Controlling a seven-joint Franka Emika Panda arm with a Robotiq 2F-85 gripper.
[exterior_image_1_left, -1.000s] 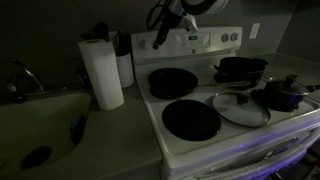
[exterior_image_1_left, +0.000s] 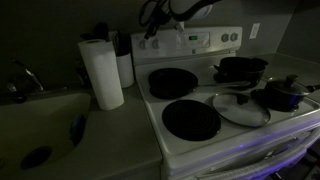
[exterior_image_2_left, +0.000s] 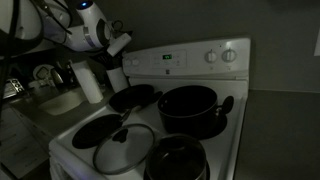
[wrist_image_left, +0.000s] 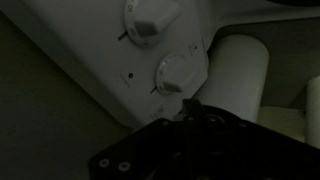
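Note:
My gripper (exterior_image_1_left: 151, 38) hangs at the left end of the stove's back control panel (exterior_image_1_left: 195, 41), close to the knobs. In the wrist view, two white knobs lie beyond the fingertips: a nearer knob (wrist_image_left: 175, 72) and a farther knob (wrist_image_left: 150, 16). The gripper appears as a dark shape low in that view, its fingers shut and nothing visible between them. Dim light hides whether the fingertips touch the panel. From the other side, the white arm (exterior_image_2_left: 88, 28) reaches over the stove's back left corner.
A frying pan (exterior_image_1_left: 173, 82) sits on the back left burner, with a black pot (exterior_image_1_left: 240, 69) at back right. A glass lid (exterior_image_1_left: 241, 109) and a lidded pan (exterior_image_1_left: 286, 92) are in front. Paper towels (exterior_image_1_left: 102, 74) stand left, beside a utensil holder (exterior_image_1_left: 125, 70) and the sink (exterior_image_1_left: 40, 125).
The arm and gripper have shifted left and slightly up along the back panel over the last second. Pans, lid and paper towels have stayed put.

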